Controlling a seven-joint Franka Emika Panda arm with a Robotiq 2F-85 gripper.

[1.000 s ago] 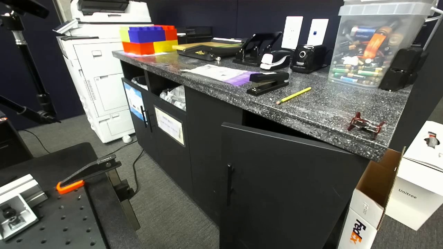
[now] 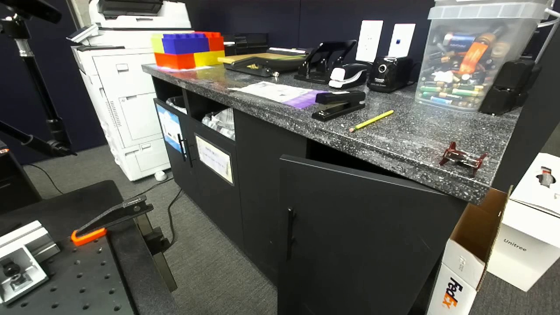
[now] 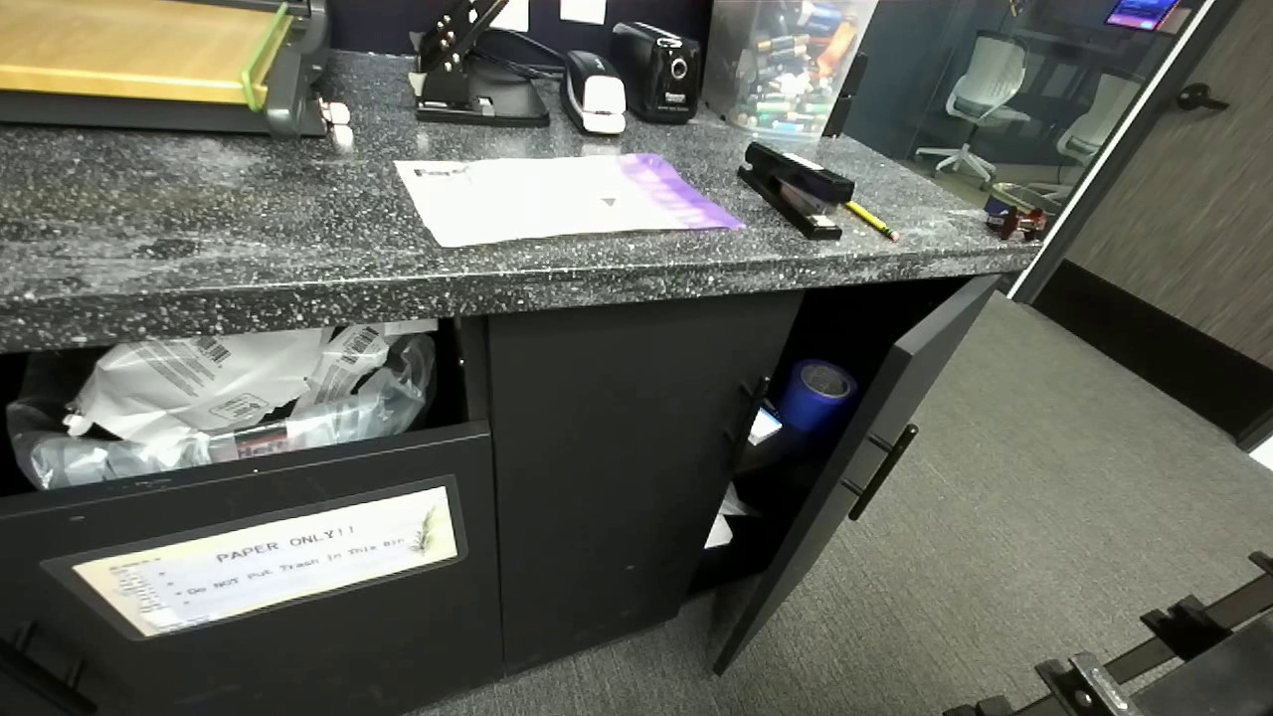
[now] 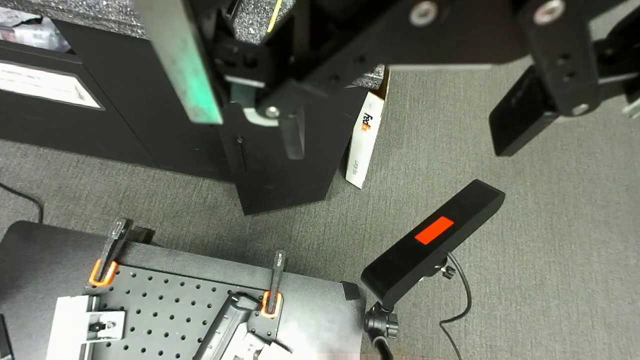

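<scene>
My gripper shows only in the wrist view, seen from close up. Its dark fingers (image 4: 522, 117) stand wide apart with nothing between them, so it is open. Below it, apart from the fingers, the black cabinet door (image 4: 279, 183) appears, along with a FedEx box. That cabinet door (image 2: 362, 236) hangs ajar under the counter, its black handle (image 2: 290, 233) on the outer face. In the second exterior view the open door (image 3: 853, 477) reveals a roll of blue tape (image 3: 818, 394) inside. Neither exterior view contains the gripper.
On the speckled counter (image 2: 409, 136) lie a black stapler (image 2: 340, 104), a yellow pencil (image 2: 371, 120) and dark red glasses-like item (image 2: 464, 157). A FedEx box (image 2: 462, 257) stands beside the door. A perforated work table (image 4: 162, 300) with orange clamps faces the cabinet; carpet lies between.
</scene>
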